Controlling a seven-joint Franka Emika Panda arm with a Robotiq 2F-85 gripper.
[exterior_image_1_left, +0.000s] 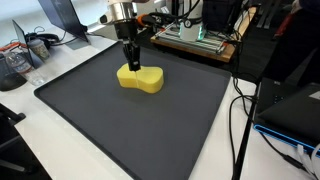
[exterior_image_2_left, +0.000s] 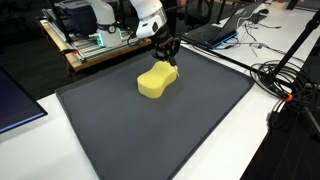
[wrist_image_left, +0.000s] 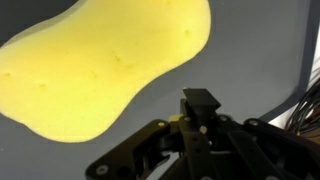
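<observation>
A large yellow sponge-like block, narrowed at its waist, lies on the dark board. My gripper is at the block's far side in exterior view 1. In exterior view 2 the gripper stands at the block's edge, beside the yellow block. The wrist view has the block at upper left, apart from the fingers, which are closed together. A small, thin, pale-yellow piece shows by the fingers, and the fingers appear shut on it; most of it is hidden.
The dark board is clear in front of the block. Cables and clutter lie past the board's edge. A wooden tray with tools stands behind, and a blue-edged computer is at the right.
</observation>
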